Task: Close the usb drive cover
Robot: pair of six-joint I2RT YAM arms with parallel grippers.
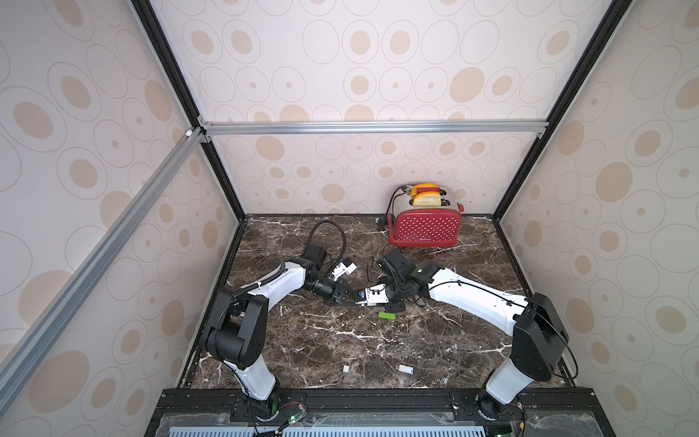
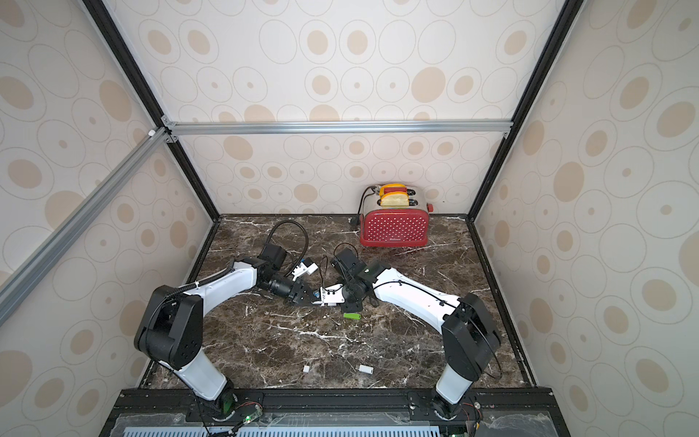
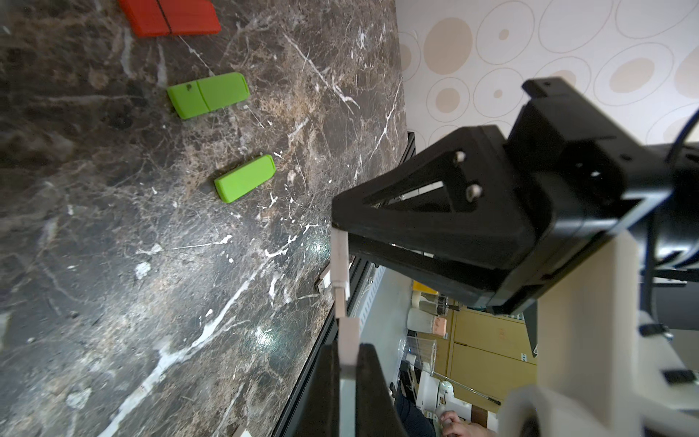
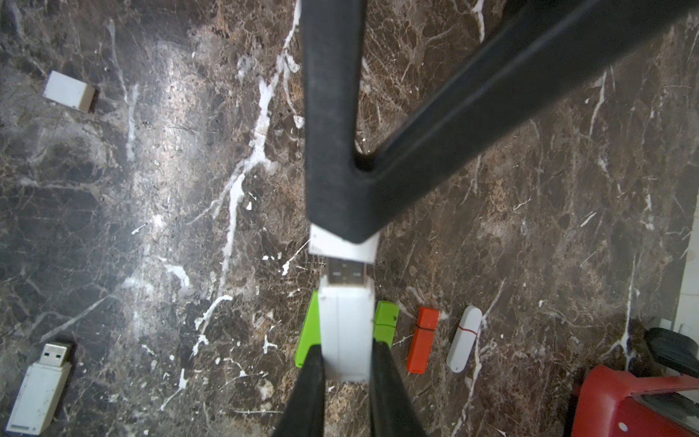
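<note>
In the right wrist view a white USB drive body (image 4: 348, 320) is gripped by my right gripper, its metal connector (image 4: 346, 272) pointing away from the fingers. A white cap (image 4: 360, 250) lines up with the connector; a short stretch of metal shows between cap and body. My left gripper is shut, its tip at the cap's outer end and partly covering it in the right wrist view. In the left wrist view, cap (image 3: 340, 258), connector (image 3: 340, 302) and body (image 3: 348, 342) form one line, seen edge-on. Contact at the tip is hard to judge.
Green (image 4: 308, 331), red (image 4: 422, 339) and white capped sticks (image 4: 463, 338) lie on the marble table below. A loose white cap (image 4: 68, 91) and an uncapped white drive (image 4: 40, 389) lie apart. The red toaster (image 1: 424, 227) stands at the back.
</note>
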